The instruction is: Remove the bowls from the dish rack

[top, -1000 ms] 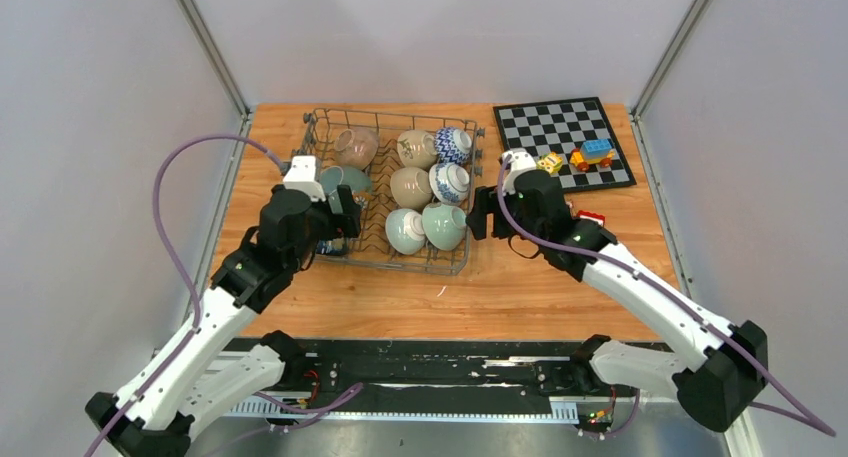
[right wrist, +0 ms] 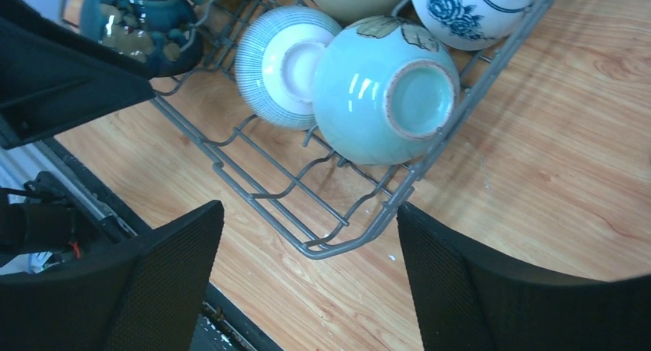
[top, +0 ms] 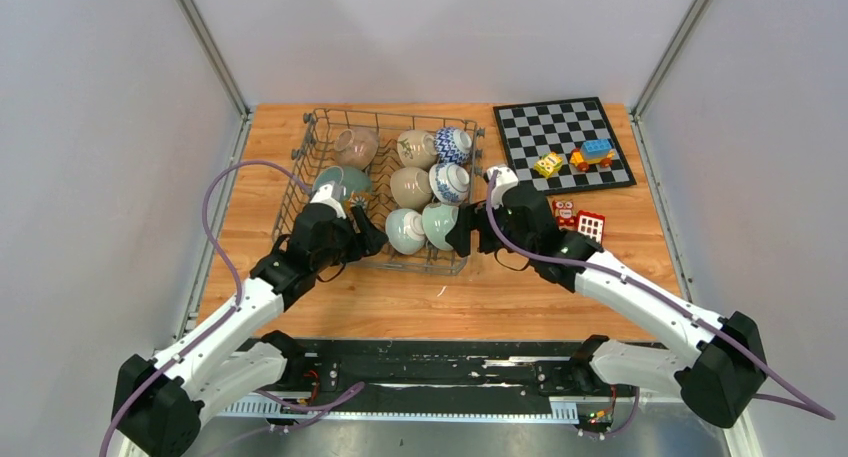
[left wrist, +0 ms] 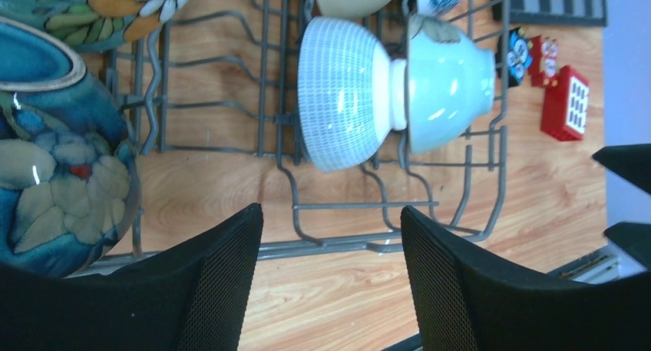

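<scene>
Bowls stand on edge in the grey wire dish rack (top: 460, 267). At its front, a blue-and-white ribbed bowl leans against a pale green bowl; both also show in the right wrist view. My left gripper (top: 372, 232) hovers just left of the ribbed bowl, its fingers apart and empty. Right of the green bowl is my right gripper (top: 466, 239), also open with nothing between its fingers. A dark blue flowered mug or bowl (left wrist: 73, 174) sits at the rack's left front. Behind the pair are a tan bowl (top: 410, 188) and a blue-patterned bowl (top: 450, 183).
More bowls, including a brownish clear one (top: 356, 148), fill the back of the rack. To the right lie a checkerboard (top: 545, 122) with toy vehicles and red toy blocks (top: 590, 225). The wooden table (top: 430, 312) is clear in front of the rack.
My left gripper has moved right, towards the ribbed bowl. My right gripper has come left, close to the green bowl. The bowls have stayed put.
</scene>
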